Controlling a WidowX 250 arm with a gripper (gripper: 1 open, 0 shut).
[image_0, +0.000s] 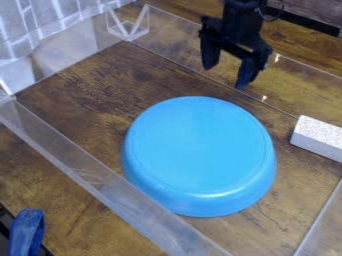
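The black gripper hangs near the back of a clear-walled tray with a wooden floor, above and behind a large blue round dish that lies upside down or flat on the floor. Its fingers point down; whether they are open or shut is hard to tell.
A white speckled block lies at the right of the dish. The left part of the tray floor is clear. A blue object is outside the tray at the lower left, and clear walls run along the edges.
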